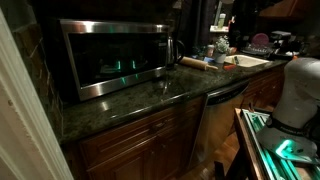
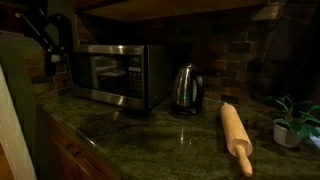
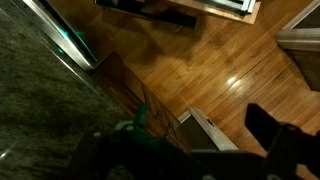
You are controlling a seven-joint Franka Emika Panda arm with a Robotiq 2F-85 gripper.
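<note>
My gripper stands open at the bottom of the wrist view, its two dark fingers wide apart and nothing between them. Below it lies wooden floor (image 3: 195,70), with the counter's dark green edge to the left. In exterior view 2, a dark part of the arm (image 2: 42,38) hangs at the upper left, in front of the microwave (image 2: 112,75). The microwave's door looks closed. A steel kettle (image 2: 187,90) stands beside it, and a wooden rolling pin (image 2: 235,135) lies on the counter, all apart from the gripper.
A potted plant (image 2: 292,122) stands right of the rolling pin. The stone counter (image 1: 135,105) is bare in front of the microwave. A sink (image 1: 246,61) lies at the far end. Cabinets (image 1: 140,145) and a dishwasher (image 1: 214,130) fill the space below.
</note>
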